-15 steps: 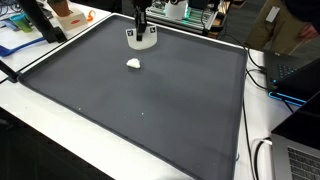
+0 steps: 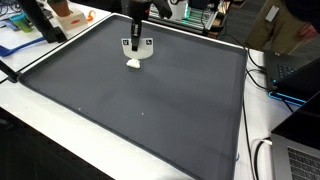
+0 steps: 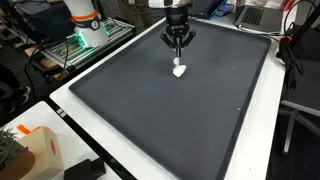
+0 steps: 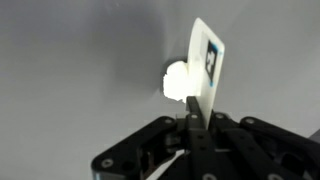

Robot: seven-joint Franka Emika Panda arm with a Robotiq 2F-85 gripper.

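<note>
A thin white piece with dark square marks (image 4: 206, 60) stands between the fingers of my gripper, which is shut on it. In exterior view 1 the same white piece (image 2: 139, 51) looks broad with a rounded lower edge, a dark mark near each side. A small white lump (image 2: 133, 64) rests on the dark grey table just in front of it. The wrist view shows the lump (image 4: 177, 82) directly beside the held piece; whether the two touch, I cannot tell. From exterior view 2, my gripper (image 3: 179, 47) is right behind the lump (image 3: 179, 71).
The dark table (image 2: 150, 110) is bare across its middle and front. Laptops (image 2: 295, 155) stand off its right side in exterior view 1. An orange-and-white item (image 2: 68, 17) and other clutter lie beyond the back left edge.
My gripper has brought the white piece lower and slightly to the left in exterior view 1, closer to the lump. The lump lies where it was.
</note>
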